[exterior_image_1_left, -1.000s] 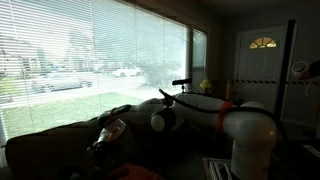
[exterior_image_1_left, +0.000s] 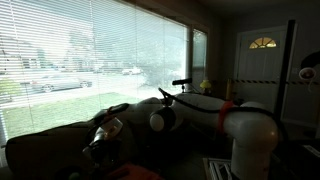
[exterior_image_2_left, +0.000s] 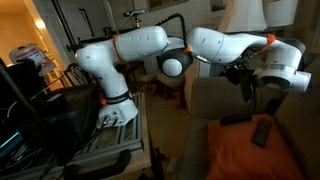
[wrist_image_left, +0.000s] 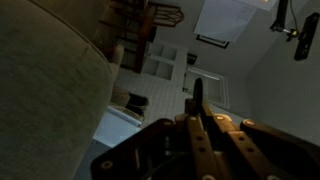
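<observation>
In the wrist view my gripper is shut on a slim dark object (wrist_image_left: 198, 92), which sticks out past the fingertips; its kind is too dark to tell. Exterior view 2 has the gripper (exterior_image_2_left: 246, 86) above the sofa seat, behind the red-orange cushion (exterior_image_2_left: 235, 160). A black remote-like object (exterior_image_2_left: 236, 119) lies at the cushion's back edge, below the gripper. Beside it, on the cushion, rests a dark grey one (exterior_image_2_left: 262, 131). From exterior view 1 the hand is a dark shape low at the left, its fingers unclear.
The grey sofa (exterior_image_2_left: 198, 105) surrounds the cushion, with its backrest close behind the arm. A lamp with a pale shade (exterior_image_2_left: 243, 14) stands behind. Beyond the sofa in exterior view 1 is a large window with blinds (exterior_image_1_left: 90, 60).
The rest of the arm looks nearly the same.
</observation>
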